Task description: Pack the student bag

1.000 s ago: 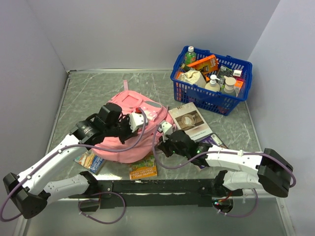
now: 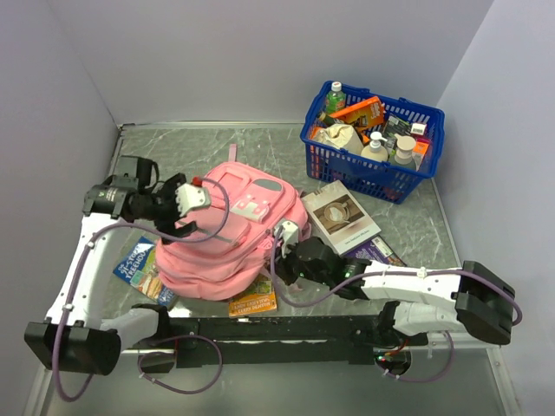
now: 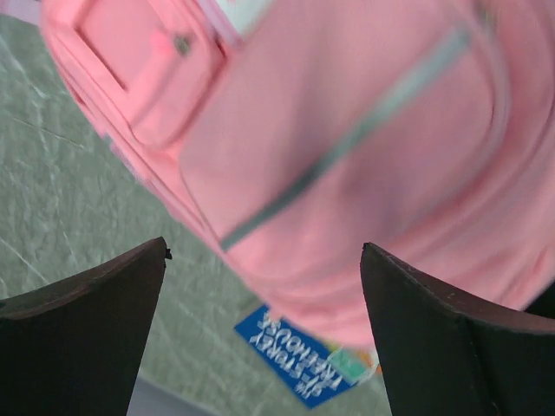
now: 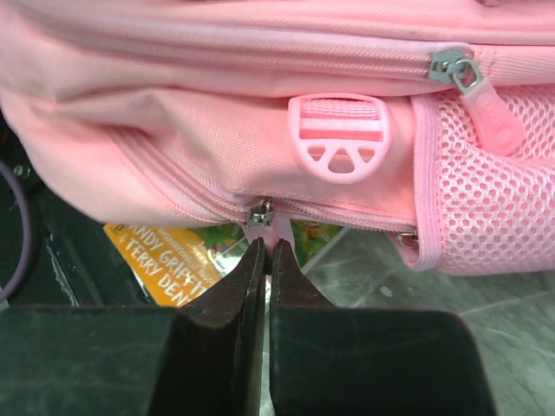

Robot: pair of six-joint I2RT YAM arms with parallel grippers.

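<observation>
A pink student bag (image 2: 227, 224) lies on the marbled table, its pocket and zippers facing up. Over its left side hangs my left gripper (image 2: 182, 229), open; in the left wrist view nothing is between its fingers, and bag fabric (image 3: 321, 113) shows below. My right gripper is shut at the bag's lower right edge, beside a metal zipper slider (image 4: 260, 211). The slider's pale pink pull tab (image 4: 282, 227) is at the fingertips; whether it is pinched between them, I cannot tell.
Blue-covered book (image 2: 143, 270) and orange book (image 2: 253, 298) stick out from under the bag. Right of it lie a pale book (image 2: 340, 217) and a purple one (image 2: 375, 250). A full blue basket (image 2: 368, 178) stands at the back right. Table at back left is clear.
My left gripper has moved left and slightly toward the back, away from the bag's middle. The bag's top strap and left side have shifted a little. The right arm has hardly moved.
</observation>
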